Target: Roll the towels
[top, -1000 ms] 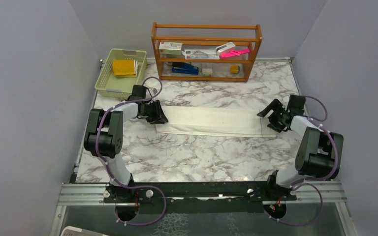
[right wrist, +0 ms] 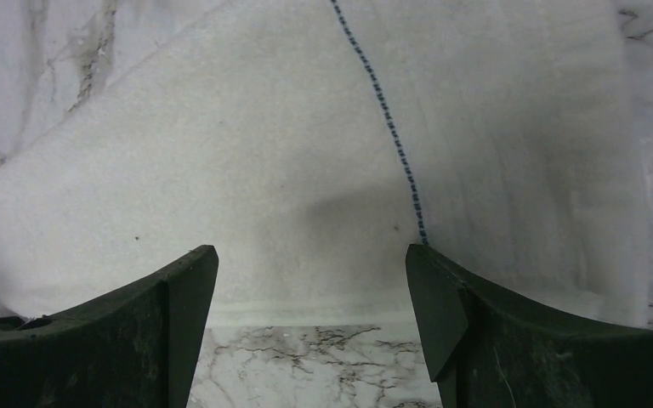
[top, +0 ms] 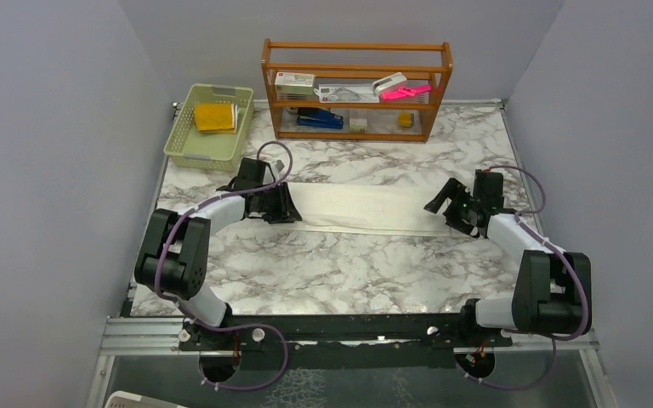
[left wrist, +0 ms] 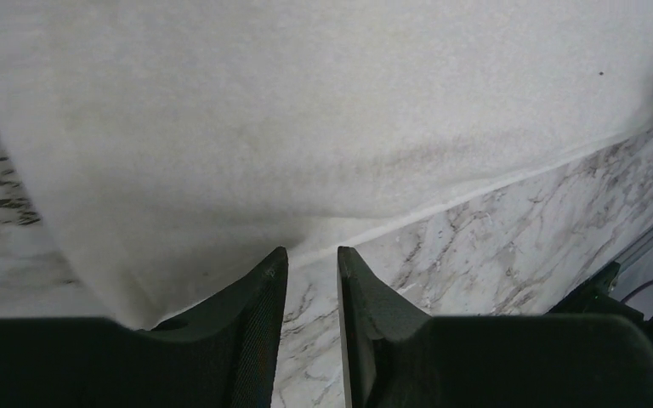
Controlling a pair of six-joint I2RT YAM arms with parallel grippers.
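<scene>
A cream towel (top: 366, 206) lies spread out as a long flat strip across the middle of the table. My left gripper (top: 291, 219) hovers over its left end. In the left wrist view, the fingers of that gripper stand a narrow gap apart at the towel's near edge, with nothing seen between them. At the other end is my right gripper (top: 439, 217). The right wrist view shows its fingers wide apart over the towel's near edge, one fingertip (right wrist: 421, 259) by the dark stitched line. Both arms cover parts of the towel's ends in the top view.
A green basket (top: 173, 136) holding a folded yellow cloth (top: 215, 117) stands at the back left. Behind the towel is a wooden shelf (top: 359, 104) with boxes and tools. The marble table (top: 357, 276) is clear in front of the towel.
My right gripper has moved forward and inward over the right end. The towel stays flat.
</scene>
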